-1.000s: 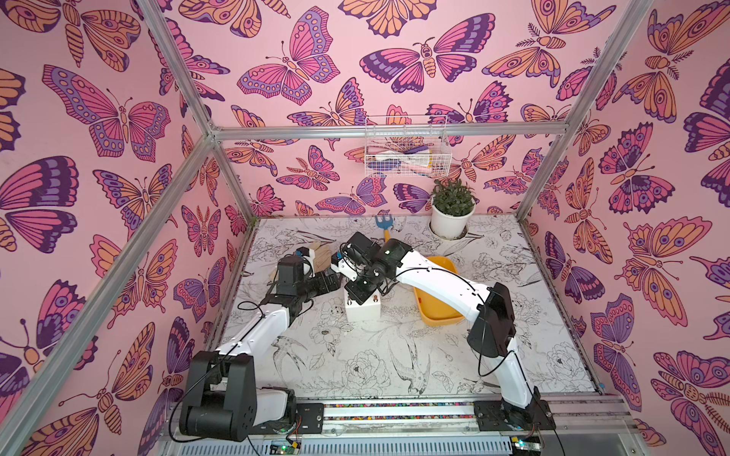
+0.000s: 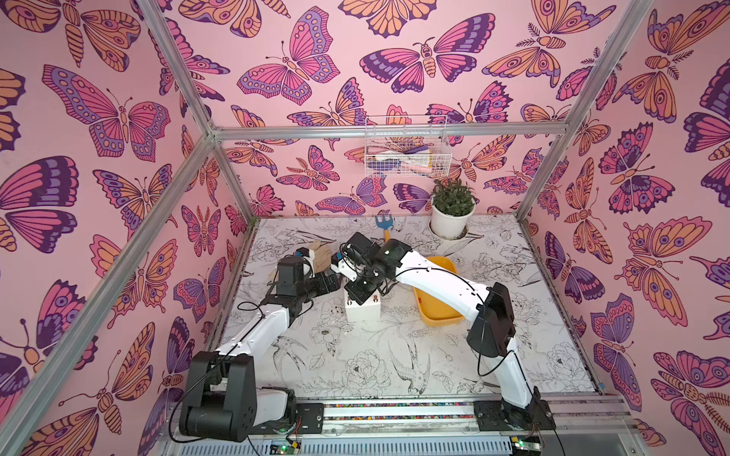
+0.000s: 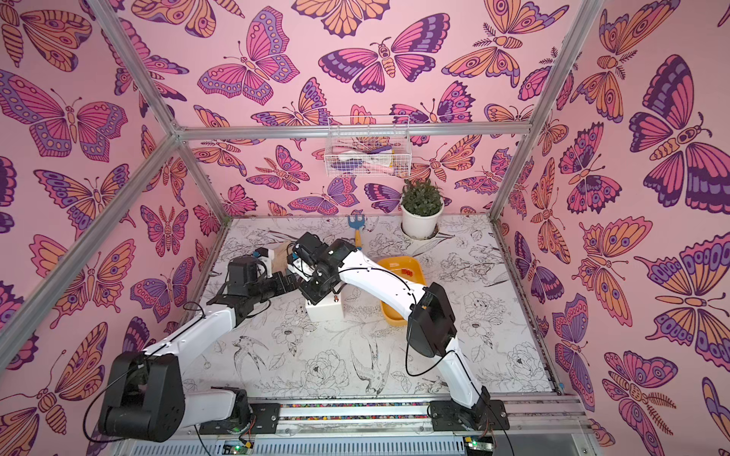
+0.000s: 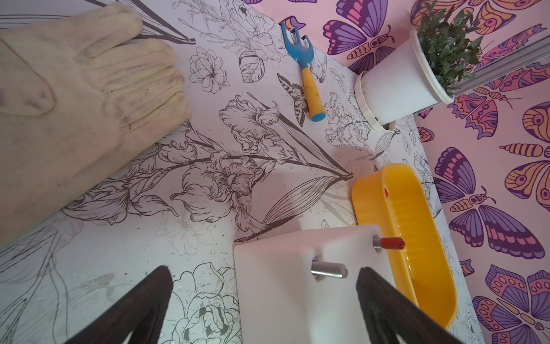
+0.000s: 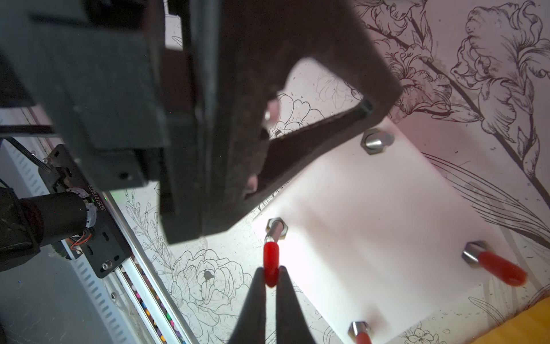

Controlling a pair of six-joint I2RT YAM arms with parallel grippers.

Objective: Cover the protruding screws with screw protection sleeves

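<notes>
In the right wrist view, my right gripper is shut on a red sleeve (image 5: 271, 259), held at the tip of a screw (image 5: 276, 228) on the white block (image 5: 389, 223). Two other screws there wear red sleeves (image 5: 501, 266) (image 5: 362, 335); the top screw (image 5: 376, 140) is bare. In the left wrist view, my left gripper stands open beside the block (image 4: 269, 286), with a bare screw (image 4: 329, 268) and a red-sleeved one (image 4: 389, 243) visible on it.
A yellow tray (image 2: 441, 307) lies right of the block. A glove (image 4: 80, 109) lies behind my left gripper. A toy fork (image 4: 312, 91) and potted plant (image 2: 452, 212) stand at the back. The front of the table is clear.
</notes>
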